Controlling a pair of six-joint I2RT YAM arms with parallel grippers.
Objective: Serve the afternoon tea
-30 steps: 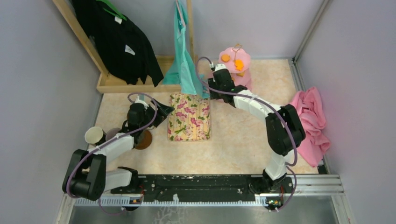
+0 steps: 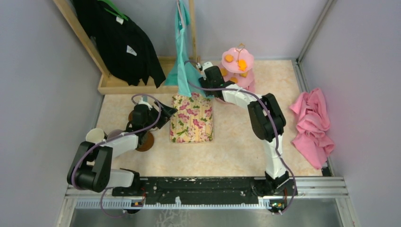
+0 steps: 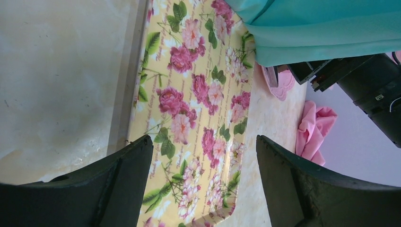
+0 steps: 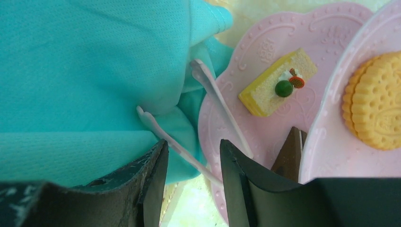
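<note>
A pink two-tier stand (image 2: 241, 53) holds biscuits (image 4: 378, 99) and a yellow cake piece (image 4: 269, 87). Two pale thin utensils (image 4: 217, 101) lie at the lower plate's edge, by turquoise cloth (image 2: 182, 71). My right gripper is open over them, its fingertips apart, partly behind the cloth in the top view. My left gripper stands open beside the floral tray (image 2: 191, 127), nothing between its fingers.
Pink cloth (image 2: 312, 127) lies at the right. A black garment (image 2: 118, 47) hangs over the wooden frame (image 2: 106, 90). Cups (image 2: 95, 135) and brown round pieces (image 2: 145, 144) are at the left. The front middle is clear.
My right arm has moved leftward, its gripper now against the turquoise cloth. The left arm has shifted very slightly.
</note>
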